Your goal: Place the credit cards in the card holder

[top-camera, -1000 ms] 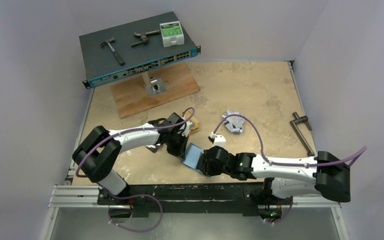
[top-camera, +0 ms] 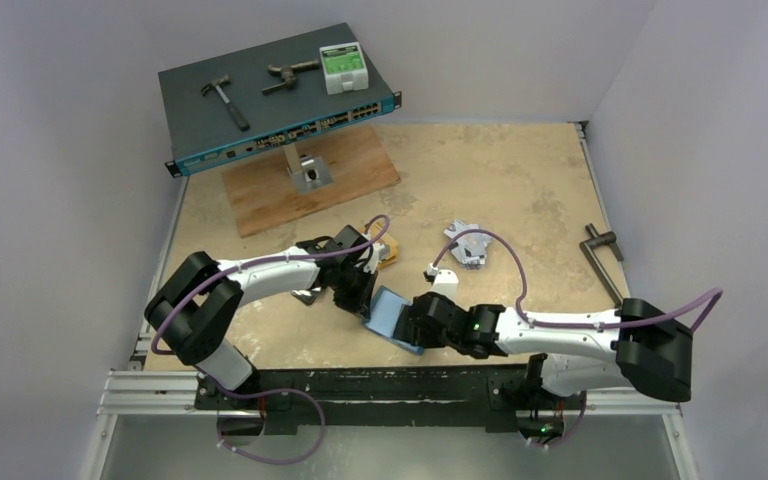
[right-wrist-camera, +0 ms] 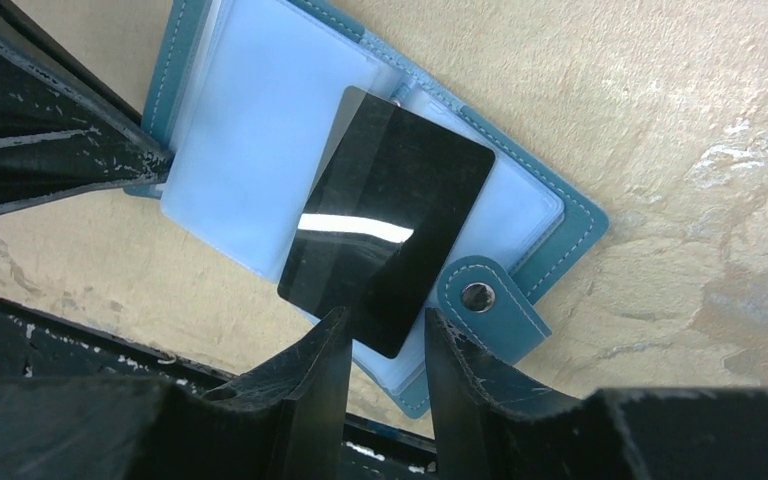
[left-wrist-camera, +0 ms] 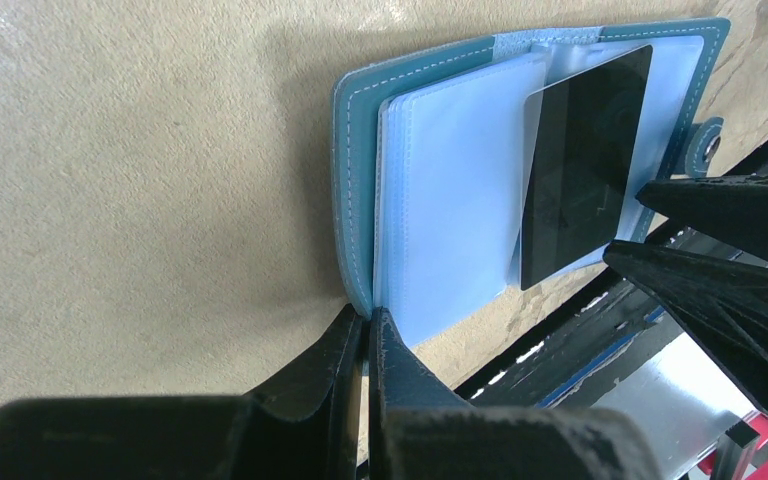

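Observation:
An open blue card holder (left-wrist-camera: 450,190) with clear-blue sleeves lies on the table. A glossy black card (right-wrist-camera: 385,220) rests on its right-hand sleeve, near the snap tab. My left gripper is shut at the holder's edge; whether anything thin is between its fingertips is hard to tell. My right gripper hangs over the card's lower end, its fingertips apart with nothing visible held between them.
Behind the holder lie a yellow item (top-camera: 388,250) and a silvery crumpled pile (top-camera: 468,250). A raised dark shelf (top-camera: 260,90) stands back left; a metal tool (top-camera: 600,265) lies at the right edge.
My right gripper has shifted slightly back and right in the top view. The left arm stays in place.

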